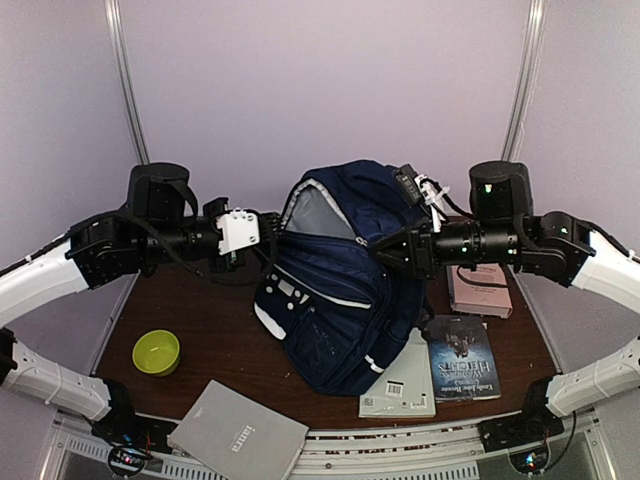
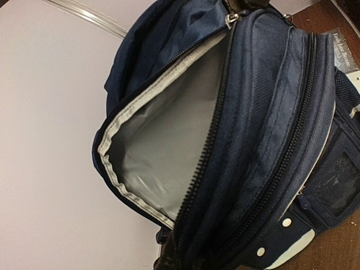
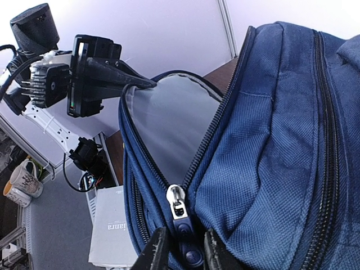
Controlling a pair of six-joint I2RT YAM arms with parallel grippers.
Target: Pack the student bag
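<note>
The navy backpack (image 1: 335, 290) leans tilted mid-table, its main compartment part unzipped and its pale grey lining (image 2: 169, 135) showing empty where visible. At the left end of the opening, my left gripper (image 1: 272, 232) is shut on the bag's edge; its dark fingers (image 3: 132, 79) reach that edge in the right wrist view. The zipper slider (image 3: 176, 196) sits at the opening's other end, with its dark pull tab (image 3: 187, 239) hanging down. My right gripper is part open, one fingertip either side of this tab.
A grey book (image 1: 240, 432) lies at the front left, overhanging the table edge. Behind it stands a green bowl (image 1: 156, 353). Right of the bag are a pale book (image 1: 400, 385), a dark blue book (image 1: 463, 360) and a pink book (image 1: 480, 292).
</note>
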